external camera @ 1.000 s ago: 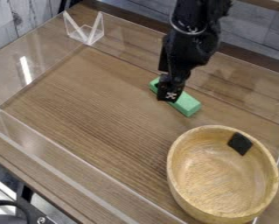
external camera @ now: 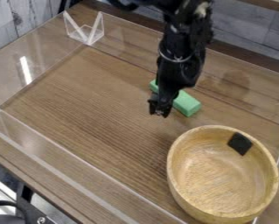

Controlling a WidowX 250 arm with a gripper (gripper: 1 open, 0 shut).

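Observation:
The black gripper (external camera: 165, 98) reaches down from the top centre, its fingers low at the left part of a green block (external camera: 184, 105) lying on the wooden table (external camera: 83, 114). The fingers partly hide the block. Whether they are open or closed on it is hard to tell.
A large tan bowl (external camera: 218, 184) with a black patch on its rim fills the lower right. A clear plastic V-shaped piece (external camera: 86, 26) is at the back left. The left and middle of the table are clear.
The gripper has moved down and slightly left and its shape looks narrower. The green block looks about where it was.

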